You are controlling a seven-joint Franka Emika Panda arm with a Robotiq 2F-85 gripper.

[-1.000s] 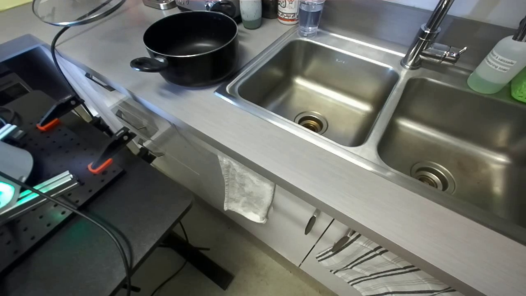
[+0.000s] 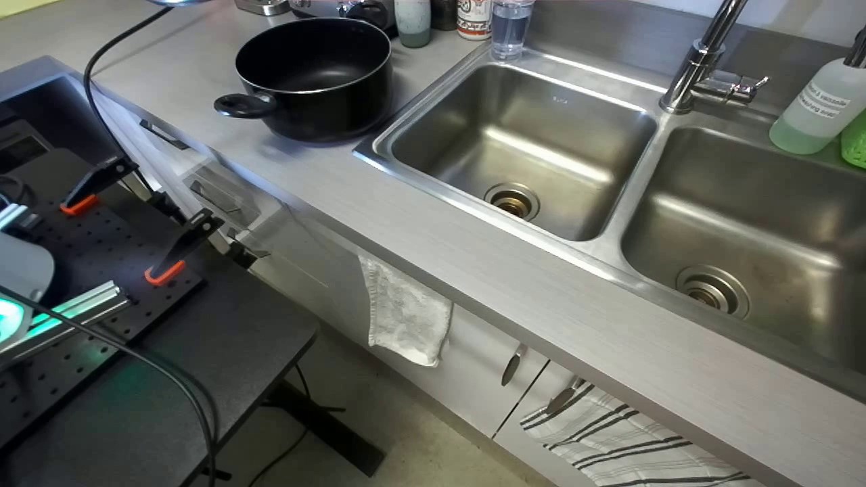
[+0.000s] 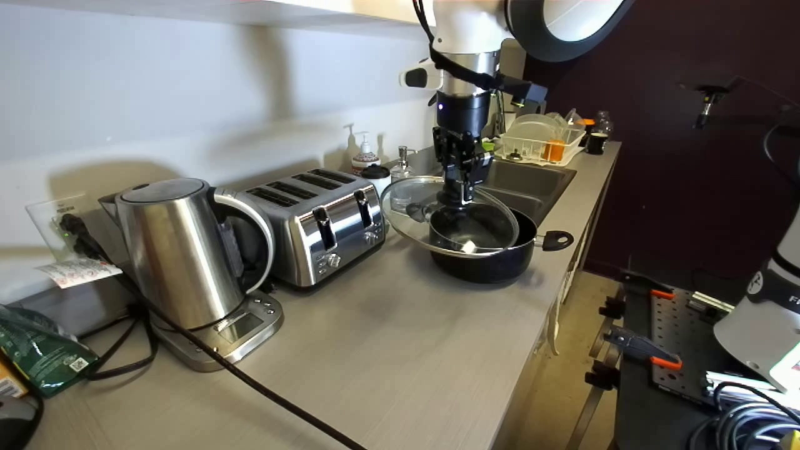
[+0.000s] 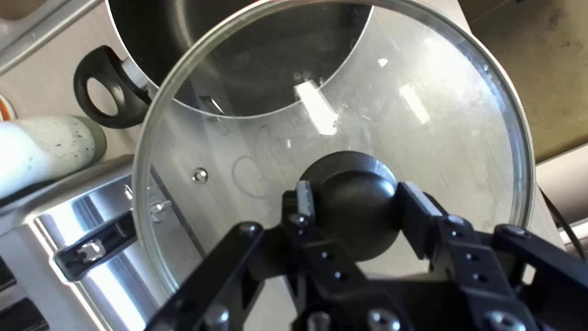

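Note:
My gripper is shut on the round black knob [image 4: 353,220] of a clear glass lid [image 4: 441,138]. The lid has a metal rim and a small vent hole, and it hangs in the air below the fingers. In the second exterior view the lid [image 3: 409,217] is tilted, in front of the black pot from that camera, with my gripper [image 3: 459,196] above it. The pot [image 2: 325,89] stands uncovered on the counter, left of the sink. From the wrist, the lid overlaps only part of the pot [image 4: 160,33].
A steel toaster [image 3: 322,225] and a kettle [image 3: 176,255] stand along the wall. Bottles and a cup [image 2: 414,23] sit behind the pot. The sink [image 2: 519,146] is empty. Open counter [image 3: 390,337] lies in front of the toaster.
In the first exterior view, the lid has moved up and almost out of the frame at the top left. The pot has stayed where it was.

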